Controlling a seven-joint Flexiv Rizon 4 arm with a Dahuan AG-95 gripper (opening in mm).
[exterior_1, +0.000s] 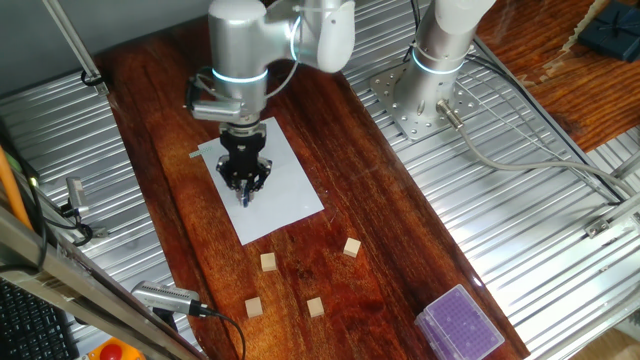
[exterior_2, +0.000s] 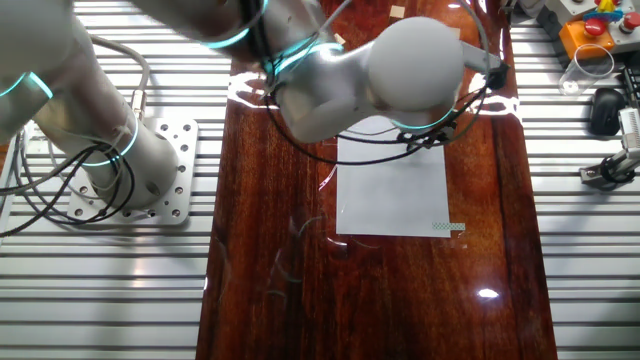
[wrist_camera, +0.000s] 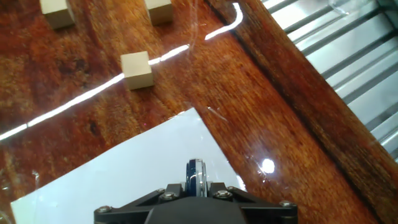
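A sheet of white paper (exterior_1: 290, 200) lies flat on the dark wooden table, with no clear marks visible on it. Over the paper, my gripper (exterior_1: 245, 192) points down, shut on a slim dark-blue and silver pen-like object (wrist_camera: 196, 178). In the wrist view this object sticks out between the fingers, over the paper (wrist_camera: 134, 177). Whether its tip touches the sheet cannot be made out. From exterior view 2 the arm hides the gripper and part of the paper (exterior_2: 390, 200).
Several small wooden blocks stand beyond the paper, among them one block (exterior_1: 268, 262) near its edge and another block (exterior_1: 352, 247) to the right. A purple-lidded box (exterior_1: 463, 322) sits at the table's corner. A camera (exterior_1: 166, 297) is mounted at the left edge.
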